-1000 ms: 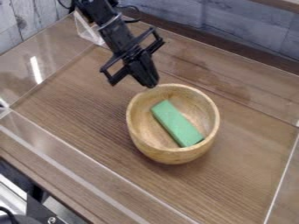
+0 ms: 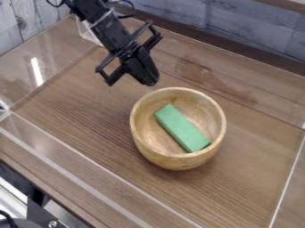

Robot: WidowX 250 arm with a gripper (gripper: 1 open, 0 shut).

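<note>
A round wooden bowl (image 2: 177, 155) sits right of centre on the wooden table, with a green rectangular block (image 2: 181, 126) lying inside it. The black robot gripper (image 2: 139, 73) hangs above and behind the bowl's back-left side, apart from the block. It looks shut, with nothing seen held, though its fingertips are small in this view.
The wooden table (image 2: 71, 134) is clear left of the bowl and to its right. A pale wall or edge runs along the back, and some clear plastic and dark cables show at the left edges.
The gripper has moved slightly up, away from the bowl's back rim. The bowl and green block stay where they were.
</note>
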